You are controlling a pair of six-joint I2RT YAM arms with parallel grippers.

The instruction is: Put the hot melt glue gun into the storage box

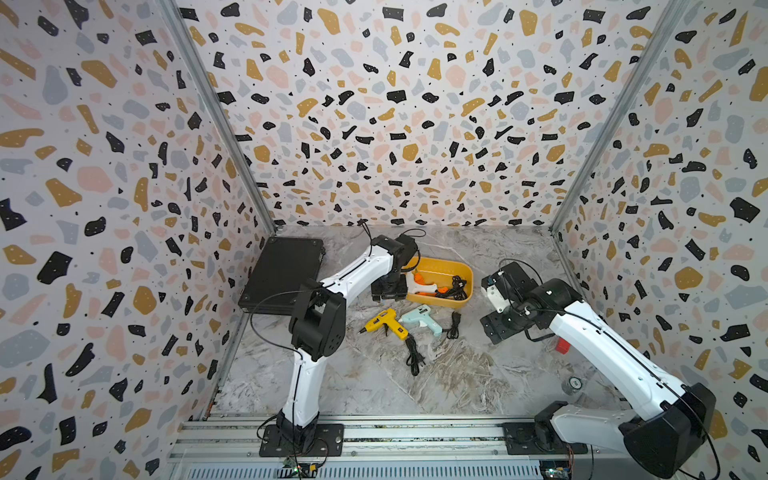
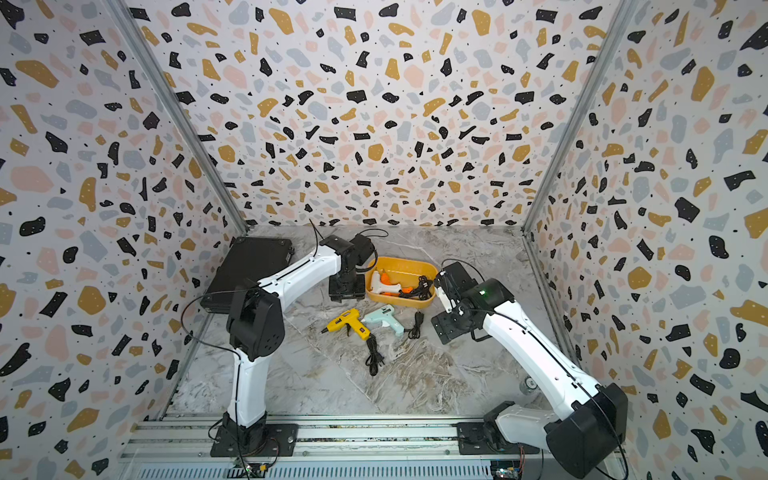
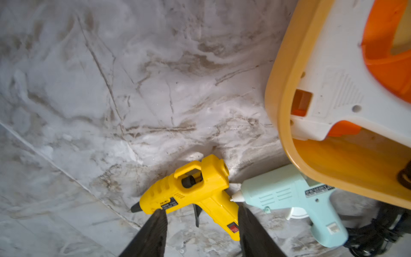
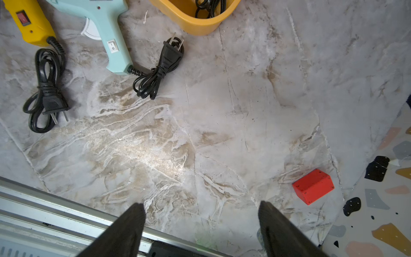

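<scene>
A yellow glue gun (image 3: 192,192) lies on the marble table, its black cord (image 4: 48,92) bundled below its handle. Beside it rests a mint-green glue gun (image 3: 278,192) with a bundled cord and plug (image 4: 160,70). The orange-yellow storage box (image 1: 448,265) stands behind them and holds a white and orange glue gun (image 3: 346,81) with a black cord. My left gripper hangs over the table left of the box, open and empty, the yellow gun showing past its fingertips. To the right of the box, my right gripper is open above bare table.
A black flat case (image 1: 281,273) sits at the back left. On the right side lies a red block (image 4: 313,186), near a small round object (image 1: 572,385). Table space in front of the guns and at the right is otherwise clear.
</scene>
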